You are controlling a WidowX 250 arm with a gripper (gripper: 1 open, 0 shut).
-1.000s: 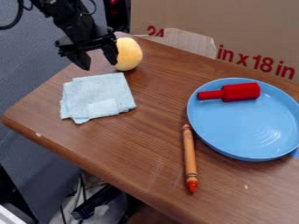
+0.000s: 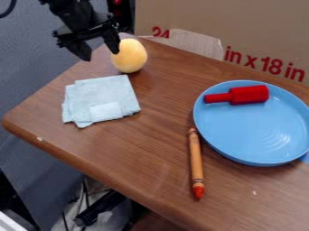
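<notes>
The black gripper [image 2: 99, 47] is at the top left, above the back left of the wooden table, just left of a yellow rounded object [image 2: 130, 58]; its fingers point down, and whether they are open or shut is hard to make out. A folded pale cloth [image 2: 99, 101] lies below it. A blue plate [image 2: 251, 137] on the right holds a red rolling-pin-like object [image 2: 248, 95]. An orange crayon [image 2: 196, 165] lies beside the plate's left side.
A cardboard box [image 2: 236, 36] stands along the back of the table [image 2: 145, 167]. The table's left edge drops to the floor. The middle of the tabletop is clear.
The gripper has risen slightly and shifted a little from where it was lower beside the yellow object. The objects on the table look unmoved.
</notes>
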